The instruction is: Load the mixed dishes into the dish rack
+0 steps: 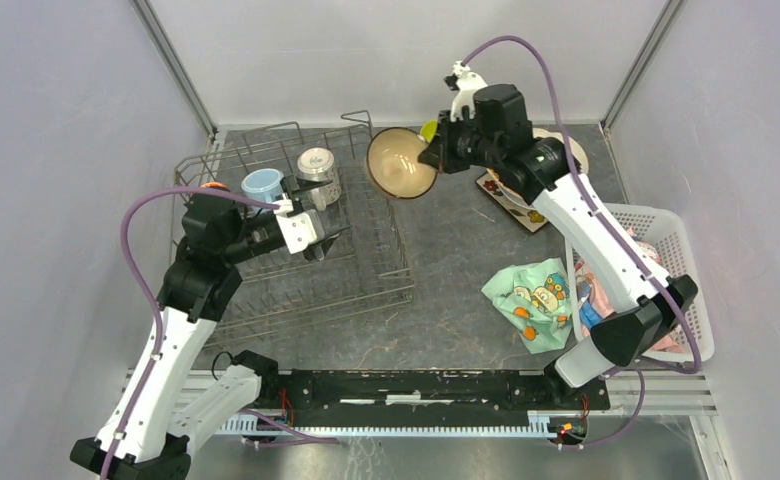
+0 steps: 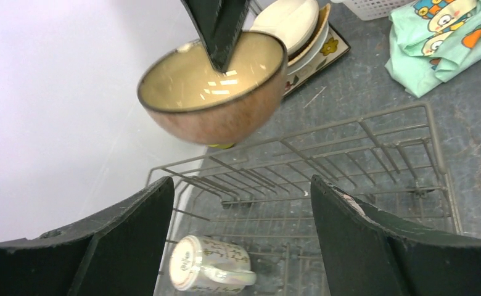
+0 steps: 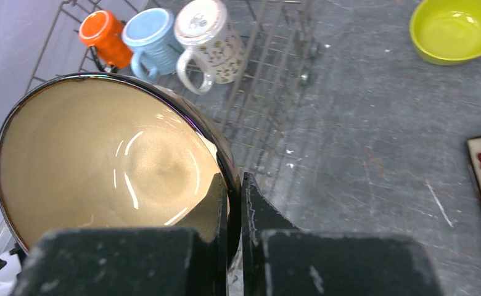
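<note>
A brown glass bowl [image 1: 400,162] hangs in the air by the rack's back right corner, its rim in my right gripper, which is shut on it. In the left wrist view the bowl [image 2: 213,117] is above and ahead of my open left gripper. The wire dish rack [image 1: 386,285] holds a white patterned mug [image 3: 216,46], a blue mug [image 3: 152,43] and an orange mug [image 3: 102,37].
A lime bowl [image 3: 448,31] stands at the back. Stacked plates [image 2: 281,24] sit on a patterned tray [image 1: 521,215] at right. A green cloth [image 1: 531,305] and white basket [image 1: 686,270] lie front right.
</note>
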